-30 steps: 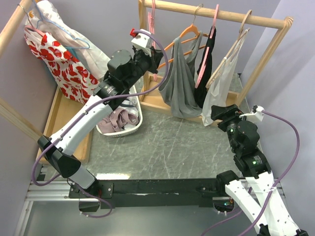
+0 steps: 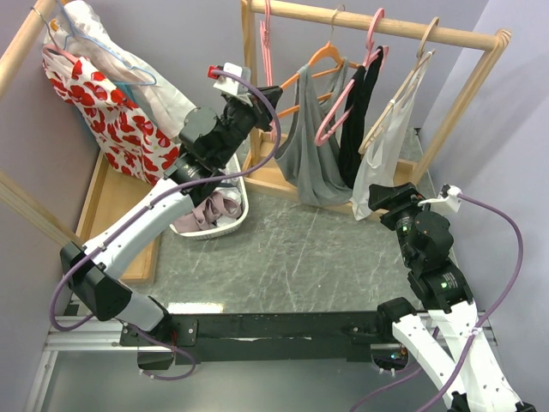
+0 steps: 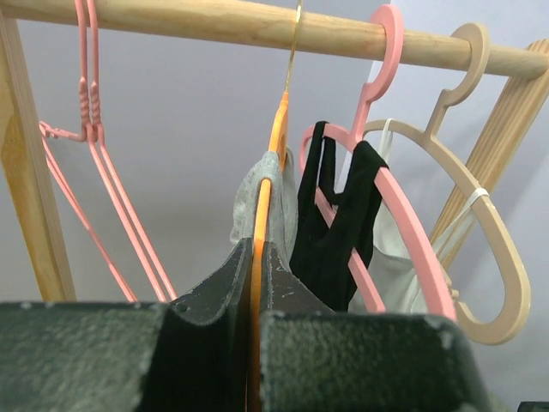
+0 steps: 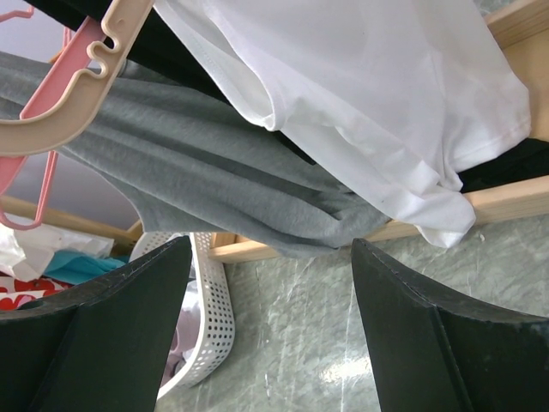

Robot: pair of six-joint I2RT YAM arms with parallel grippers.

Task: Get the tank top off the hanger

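A grey tank top [image 2: 304,154] hangs from an orange hanger [image 2: 324,55] on the wooden rail; its top bunches over the hanger in the left wrist view. My left gripper is shut on one arm of that orange hanger, with the cloth just beyond the fingertips. In the top view the left gripper [image 2: 276,93] stands at the hanger's left end. Low at the right, my right gripper is open and empty, below the hanging clothes. The tank top [image 4: 249,184] drapes beyond it in the right wrist view.
Right of the tank top hang a black garment [image 2: 356,120] on a pink hanger and a white garment [image 2: 390,129] on a beige hanger. Empty pink hangers [image 2: 265,51] hang at the left. A white basket [image 2: 243,210] of clothes stands on the floor, which is clear in front.
My left gripper has drawn slightly up, left and to the front, with the orange hanger shifting left. The pink hanger with the black garment has swung round. The right arm stays still.
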